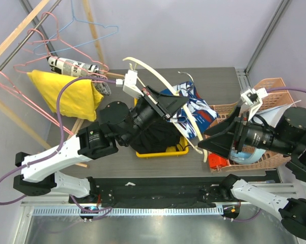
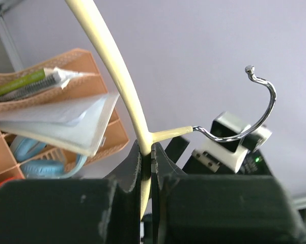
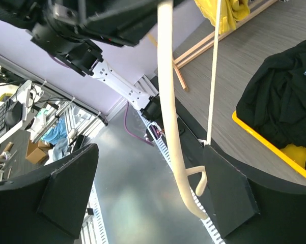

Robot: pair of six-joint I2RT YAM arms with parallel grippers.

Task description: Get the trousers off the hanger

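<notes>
A cream hanger (image 1: 190, 118) with a metal hook (image 2: 265, 107) is clamped in my left gripper (image 1: 172, 102), raised over the bin. In the right wrist view its lower end (image 3: 184, 188) hangs between the spread fingers of my open right gripper (image 1: 219, 137), with space around it. The blue, white and red patterned cloth (image 1: 203, 113) lies behind the hanger on dark clothing (image 1: 155, 137) in the yellow bin (image 1: 158, 154); in the top view I cannot tell whether it touches the hanger.
A rack with pink and blue hangers (image 1: 99, 28) and a yellow cloth (image 1: 63, 96) stands at the left. A peach divided basket (image 1: 272, 86) with assorted items fills the right of the table. Grey table shows around the bin.
</notes>
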